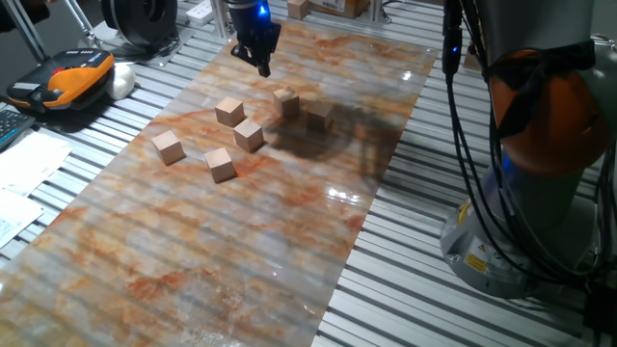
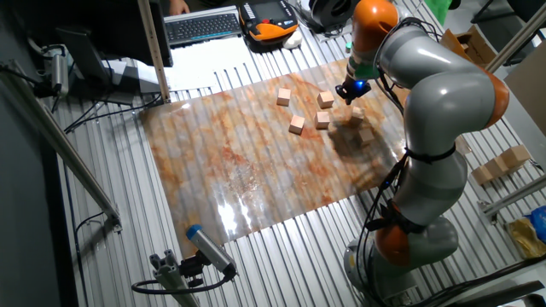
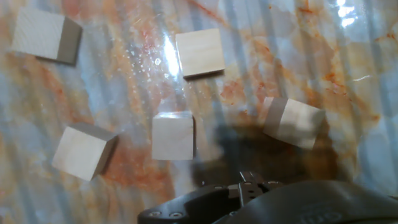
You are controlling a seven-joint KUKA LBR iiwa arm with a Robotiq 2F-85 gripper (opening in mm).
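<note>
Several plain wooden cubes (image 1: 220, 165) lie apart from one another on the marbled sheet, two of them (image 1: 320, 117) in or beside the arm's shadow. From the second exterior side the same loose group of cubes (image 2: 296, 124) shows near the sheet's upper right. My gripper (image 1: 264, 70) hangs above the sheet's far end, clear of every cube. In the wrist view its dark fingers (image 3: 193, 202) meet at the bottom edge, shut with nothing visible between them. The nearest cubes there are one in the middle (image 3: 173, 138) and one to the right (image 3: 301, 123).
The marbled sheet (image 1: 193, 251) is bare over its near half. An orange-and-black device (image 1: 72, 77) stands off its left side, a keyboard (image 2: 203, 27) close by. More wooden blocks (image 2: 501, 165) sit outside the sheet beyond the arm. A camera on a stand (image 2: 209, 249) faces the sheet.
</note>
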